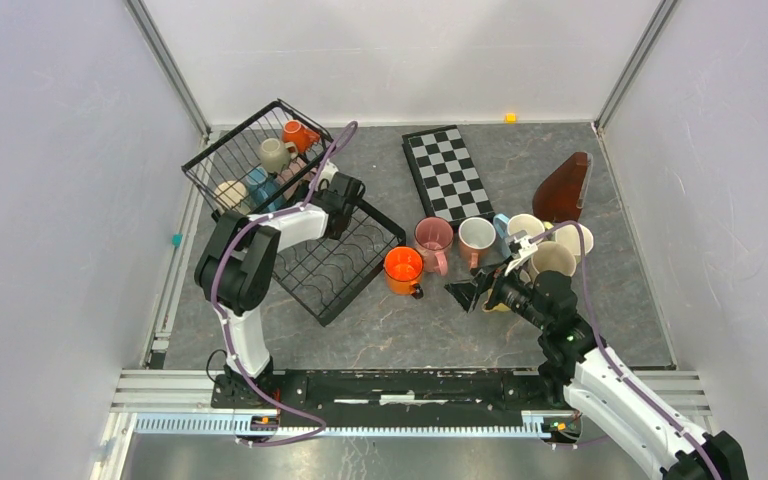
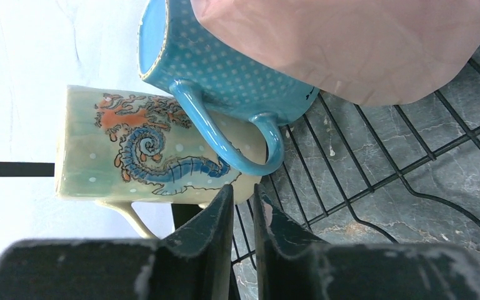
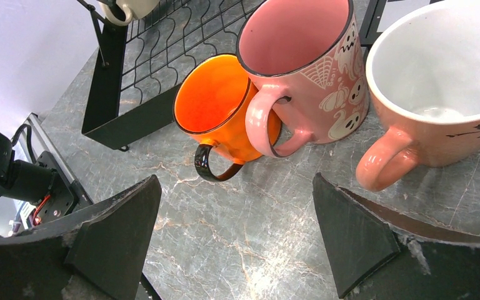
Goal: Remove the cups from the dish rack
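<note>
On the upper tier of the dish rack (image 1: 222, 155) stand several cups: an orange one (image 1: 296, 134), a beige one (image 1: 274, 154), a blue one (image 1: 262, 187), a cream one (image 1: 230, 193) and a partly hidden pink one. My left gripper is at the rack, its fingertips a small gap apart. Beyond them in the left wrist view lie the blue dotted cup (image 2: 225, 69), the seahorse cup (image 2: 156, 150) and a pink cup (image 2: 350, 44); nothing shows between the fingers. My right gripper stands wide open over the table, empty.
An orange cup (image 3: 212, 100), a pink cup (image 3: 309, 81) and a white-and-coral cup (image 3: 406, 119) stand on the table, with more cups right of them. Behind are a chessboard (image 1: 448, 170) and a brown container (image 1: 562, 188). The front table middle is clear.
</note>
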